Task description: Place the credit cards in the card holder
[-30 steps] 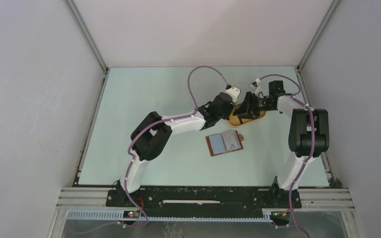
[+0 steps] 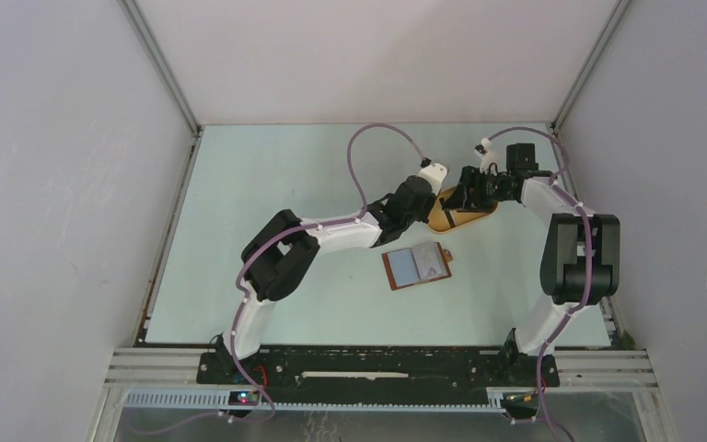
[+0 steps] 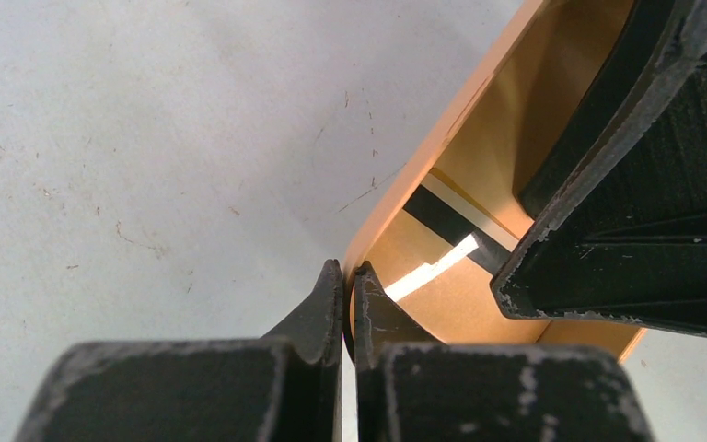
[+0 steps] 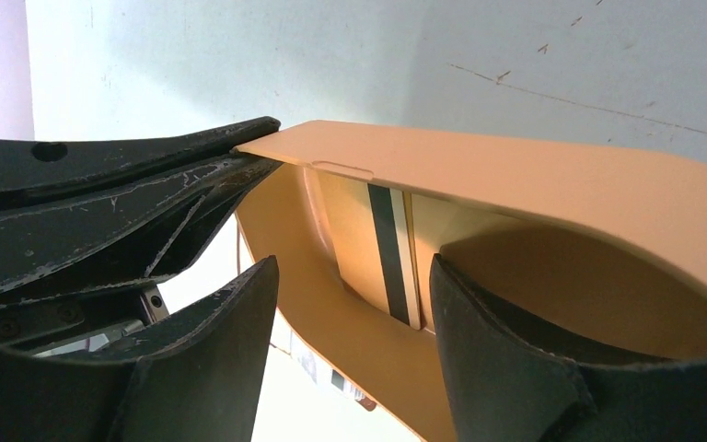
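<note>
An orange tray point(image 2: 440, 222) stands right of centre in the top view. My left gripper is shut on its thin rim in the left wrist view. Inside the tray, a card with a black stripe point(image 4: 388, 249) lies flat, another pale edge beside it. Over the tray hangs my right gripper, its fingers apart and the striped card visible between them; whether they touch it cannot be told. The open card holder point(image 2: 416, 265), brown-edged with pale inner panels, lies on the table in front of the tray.
The left gripper's arm point(image 2: 331, 234) reaches in from the left, close to the right gripper over the tray. The white table point(image 2: 239, 184) is clear on its left side and in front of the card holder.
The tray and my right gripper have shifted slightly right and away over the last second. The card holder has stayed put.
</note>
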